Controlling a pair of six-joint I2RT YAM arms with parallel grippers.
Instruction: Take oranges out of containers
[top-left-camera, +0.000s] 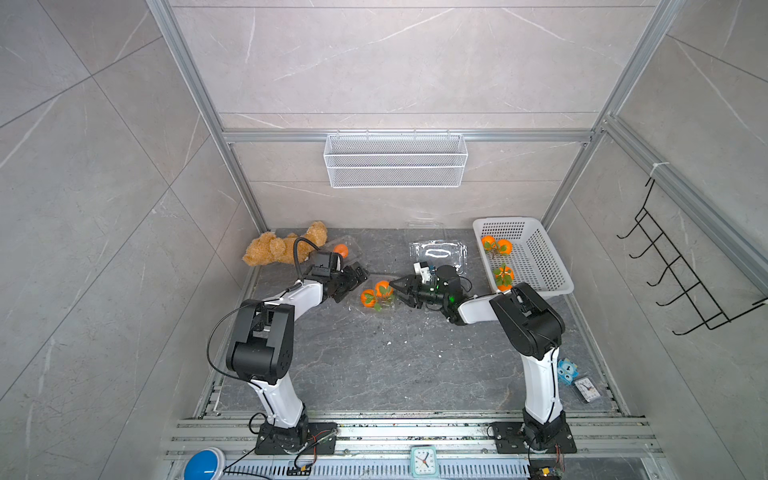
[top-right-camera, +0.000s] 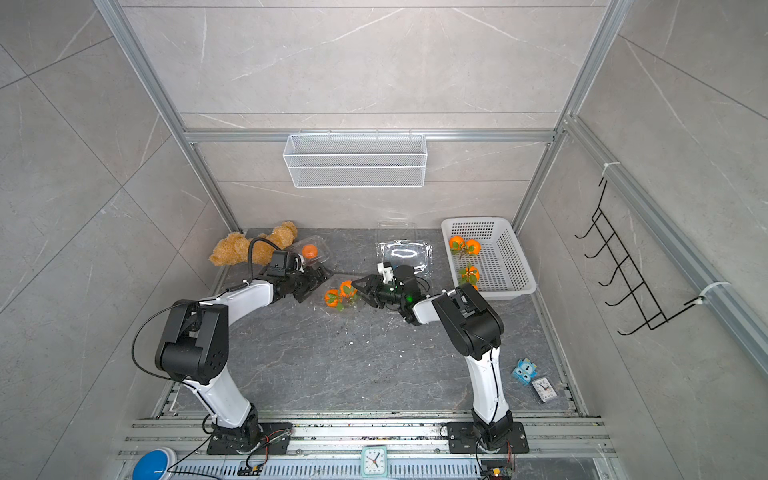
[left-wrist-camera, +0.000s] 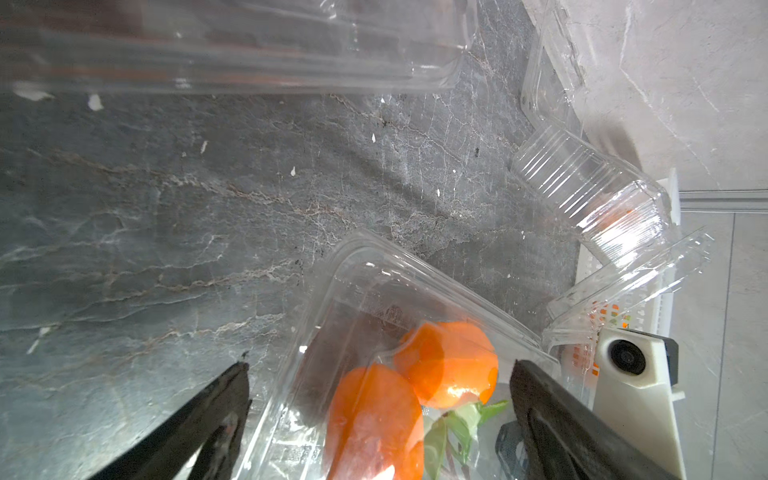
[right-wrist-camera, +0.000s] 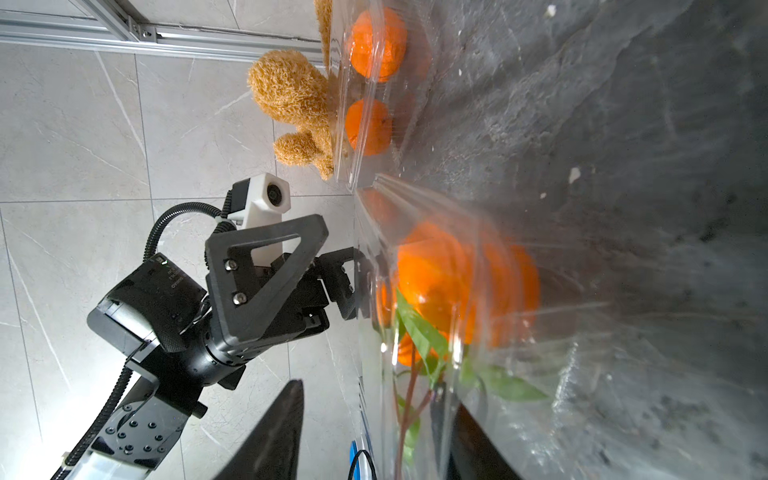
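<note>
A clear container holds two oranges with green leaves, in the middle of the floor. My left gripper is open over this container, its fingers either side in the left wrist view. My right gripper is at the container's right side, with the container's clear wall between its fingers in the right wrist view; whether it grips the wall is unclear. Behind the left gripper, another clear container holds oranges. More oranges with leaves lie in the white basket at the back right.
A teddy bear lies at the back left. An empty-looking clear container stands at the back middle. Small clocks sit at the front right. The front middle of the floor is clear.
</note>
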